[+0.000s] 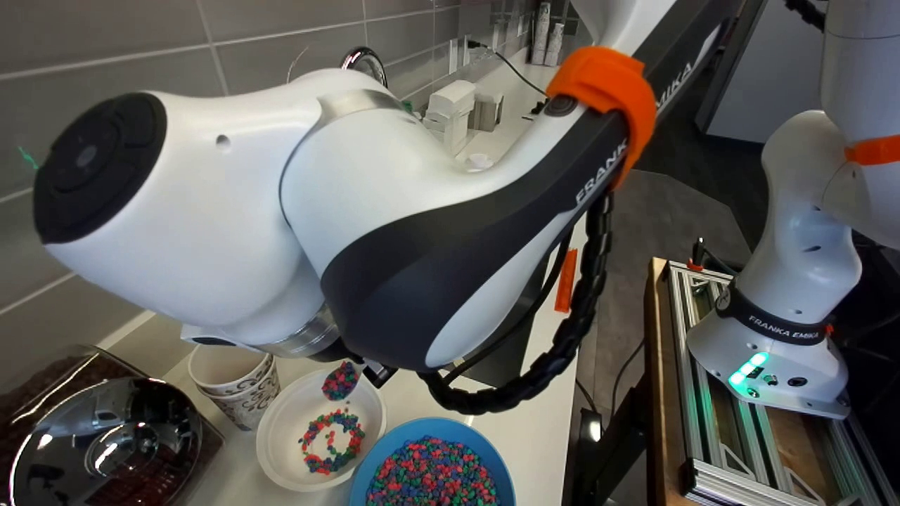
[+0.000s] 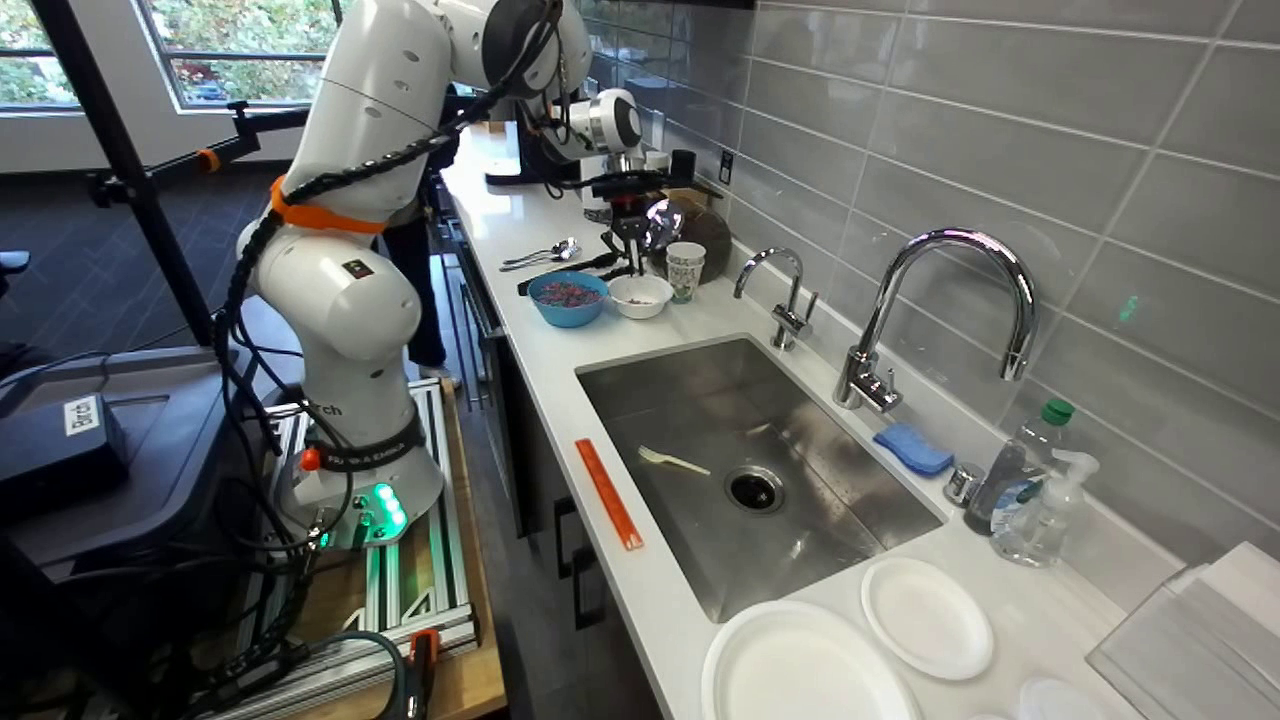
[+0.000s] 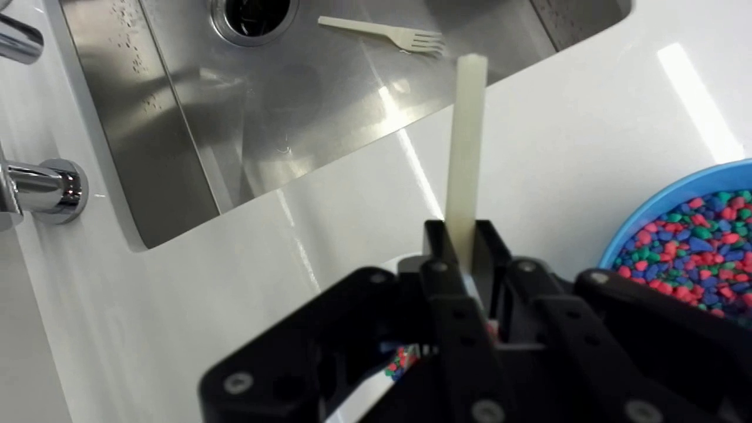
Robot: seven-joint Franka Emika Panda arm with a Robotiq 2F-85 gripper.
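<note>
A pale spoon handle (image 3: 466,141) stands between the black fingers of my gripper, which is shut on it. In exterior view 1 the spoon's heaped load of red, blue and green pebbles (image 1: 339,381) hangs over the far side of a white bowl (image 1: 278,455). Inside that bowl lies a rough ring of the same pebbles (image 1: 332,440), with a few in its middle. Beside it stands a blue bowl (image 1: 504,472) filled with many pebbles. My arm hides most of the gripper in exterior view 1.
Stacked paper cups (image 1: 240,389) stand behind the white bowl, close to a shiny lidded container (image 1: 110,447). A pale fork (image 3: 416,39) lies in the steel sink (image 2: 708,408). Near the counter's front edge lies an orange strip (image 2: 608,492). Spoons (image 2: 554,252) lie beyond the blue bowl.
</note>
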